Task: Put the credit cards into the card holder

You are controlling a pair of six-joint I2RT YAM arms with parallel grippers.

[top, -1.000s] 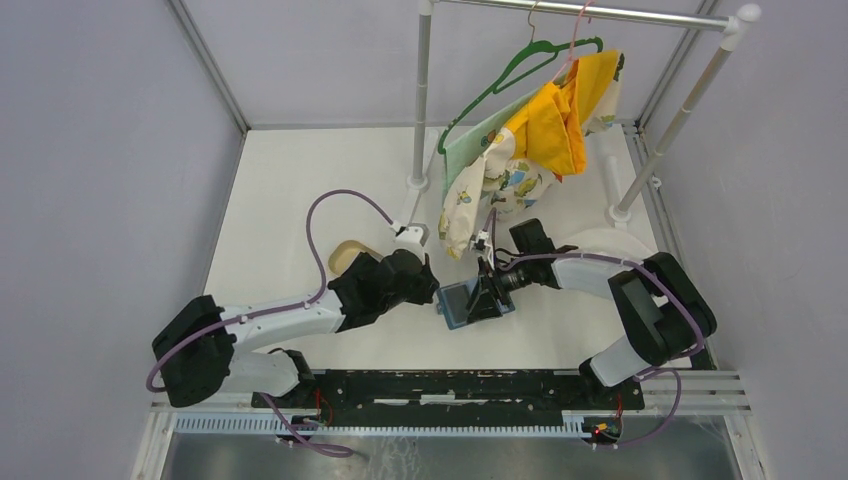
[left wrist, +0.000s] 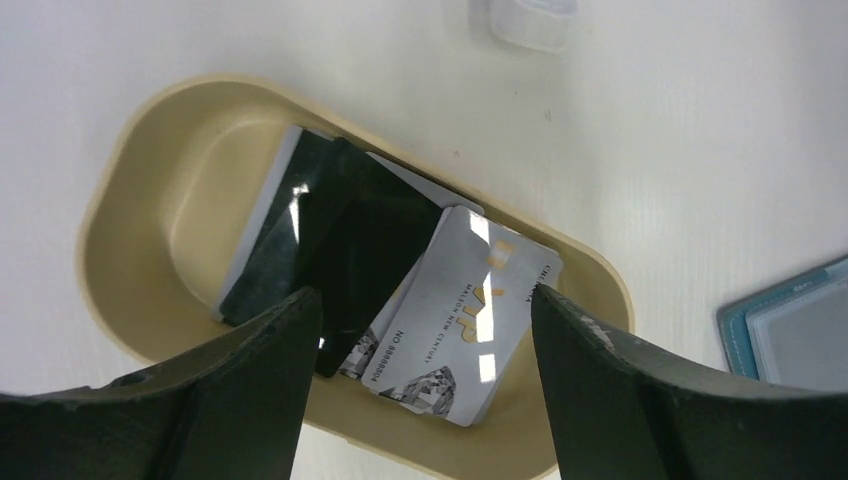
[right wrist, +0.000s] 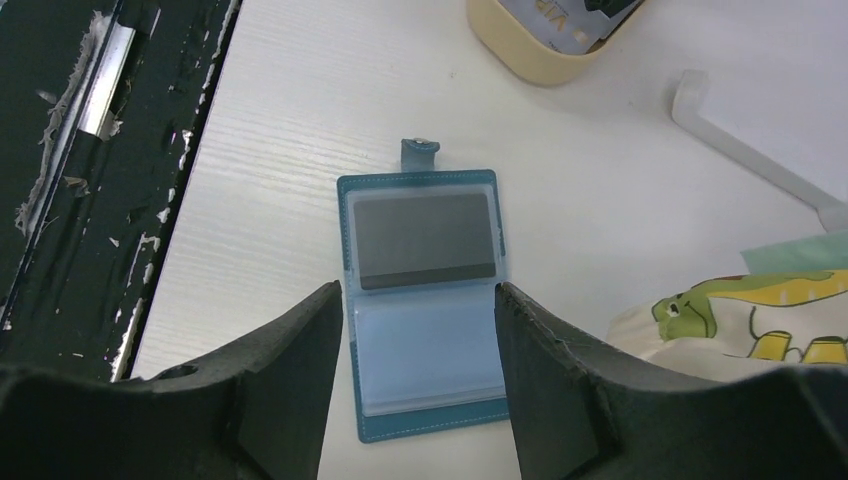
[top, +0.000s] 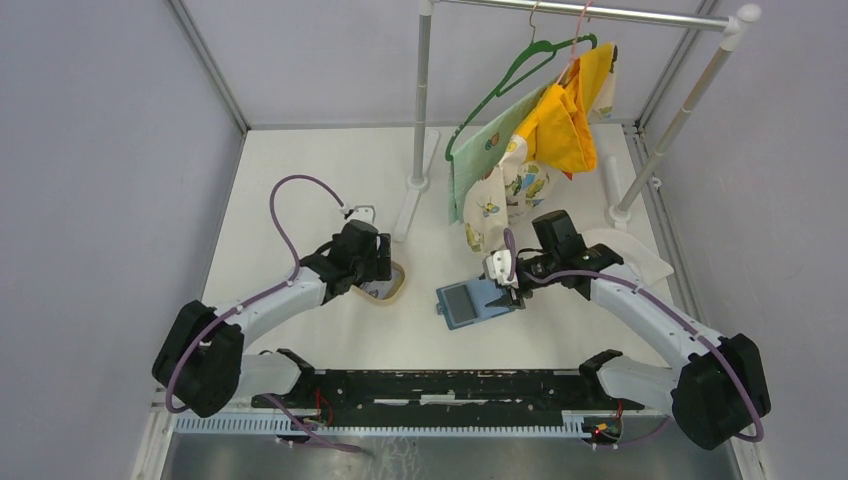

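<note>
In the left wrist view several cards lie in an oval beige tray [left wrist: 150, 115]: a silver card [left wrist: 440, 300] on the right and a dark card [left wrist: 365, 235] overlapping others on the left. My left gripper is open above them, nothing between its fingers. The blue card holder [right wrist: 430, 350] lies flat on the table, with a grey panel at one end, a clear pocket at the other and a small tab. Over it stands my right gripper, open and empty. From above, the left arm covers part of the tray [top: 398, 285].
A clothes rack with a green hanger [top: 500, 85] stands at the back; its patterned cloth [top: 485, 205] hangs close to the right gripper. A white rack foot [top: 408, 205] lies behind the tray. The front of the table between the arms is clear.
The left gripper has moved left, from beside the holder to over the tray. My right gripper has drawn back to the right, uncovering more of the holder. The hanging cloth has swayed.
</note>
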